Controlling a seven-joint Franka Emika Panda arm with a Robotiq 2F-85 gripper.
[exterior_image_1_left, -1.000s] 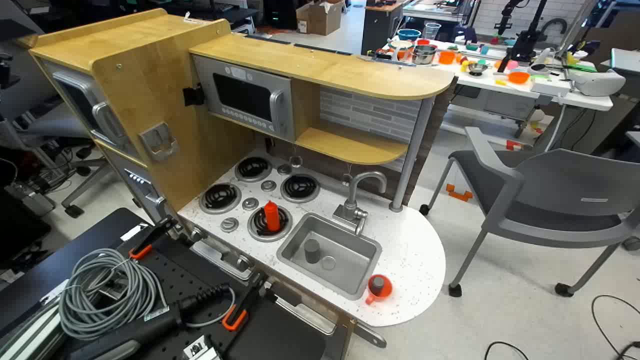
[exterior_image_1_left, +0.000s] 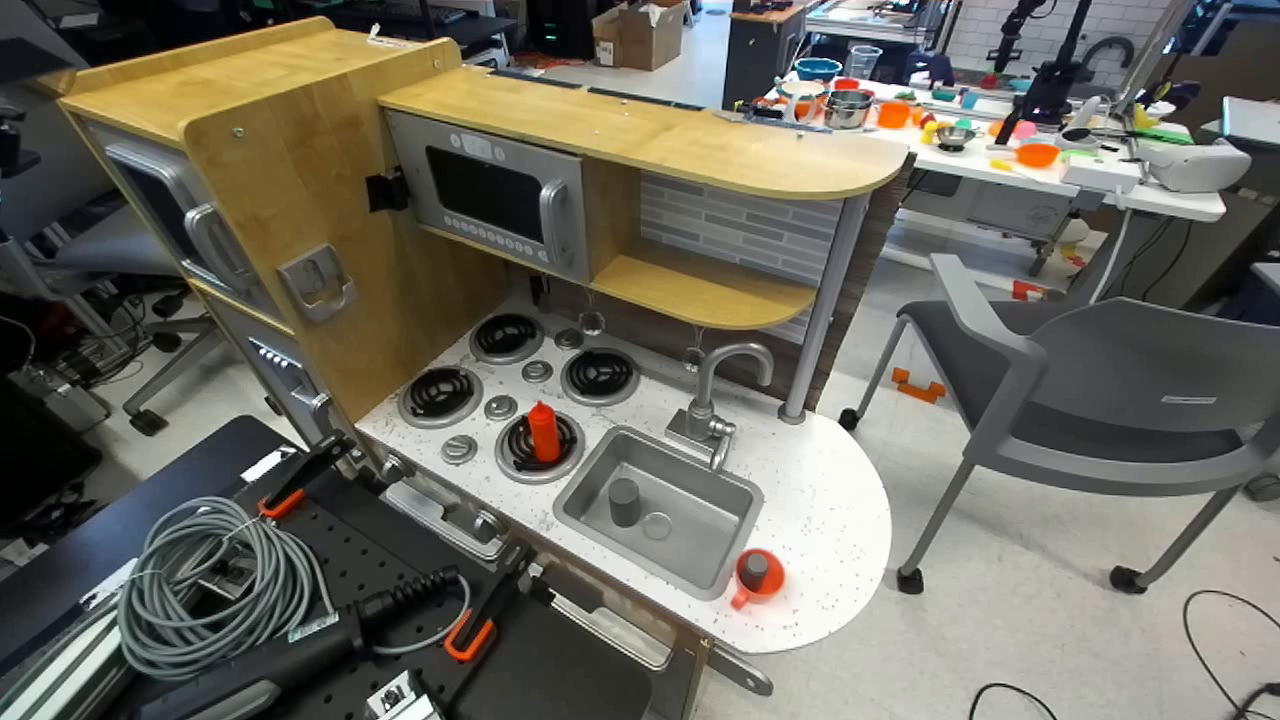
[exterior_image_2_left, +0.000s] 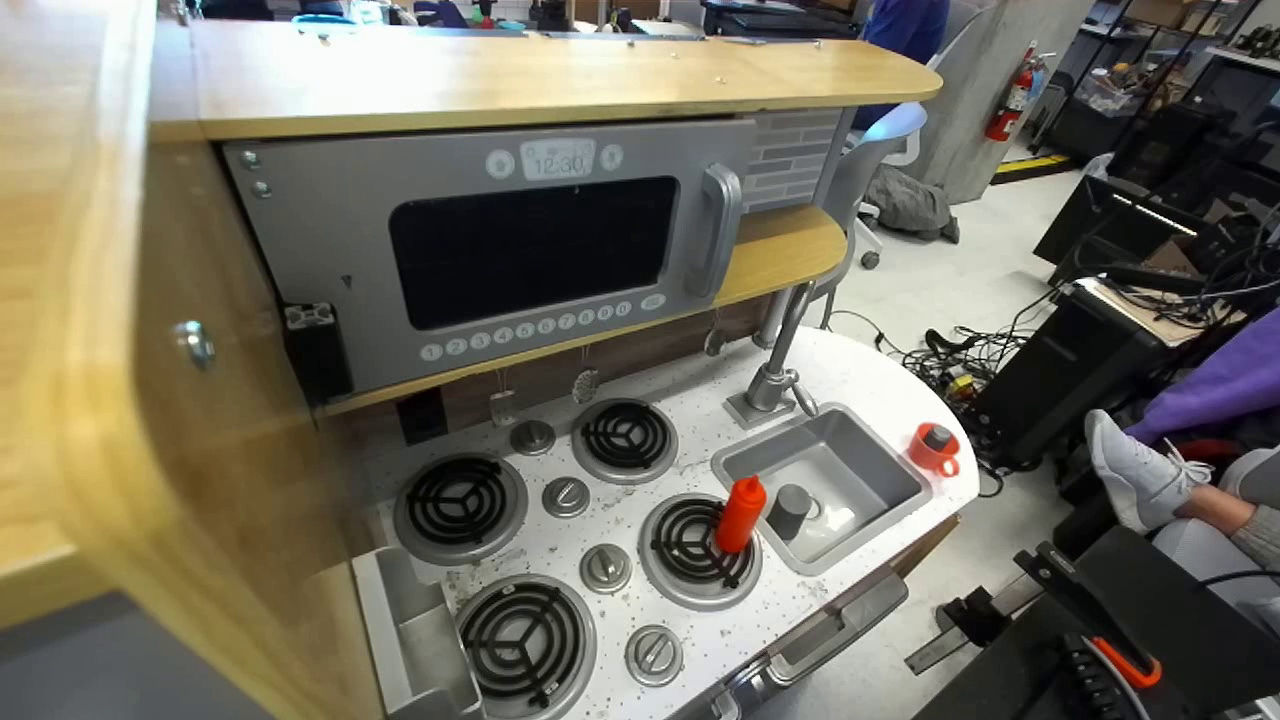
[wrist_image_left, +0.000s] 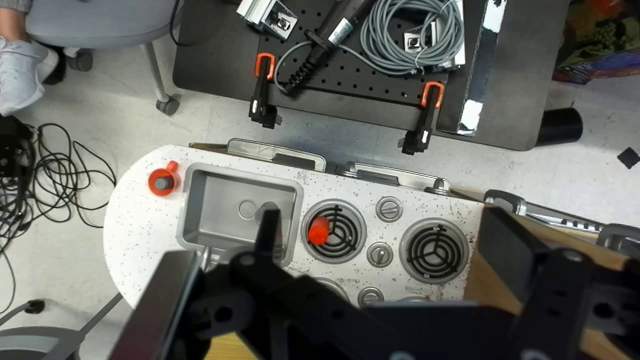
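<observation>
A red bottle (exterior_image_1_left: 545, 432) stands upright on the front burner nearest the sink. Inside the grey sink (exterior_image_2_left: 870, 480) rests a grey cup (exterior_image_1_left: 624, 502), close to the burner-side wall. On the rounded counter end stands a red mug (exterior_image_1_left: 757, 580) with a dark grey object (wrist_image_left: 162, 183) in it. My gripper shows only in the wrist view, high above the counter, its fingers wide apart. Nothing is held between its dark fingers. They cover part of the stove's rear and the faucet area in that view.
A microwave (exterior_image_2_left: 516, 240) and a wooden shelf (exterior_image_1_left: 708, 278) overhang the back of the counter. The faucet (exterior_image_1_left: 726, 396) rises behind the sink. A black table (wrist_image_left: 372, 99) with coiled cable and clamps faces the kitchen's front. The rounded white counter end is mostly clear.
</observation>
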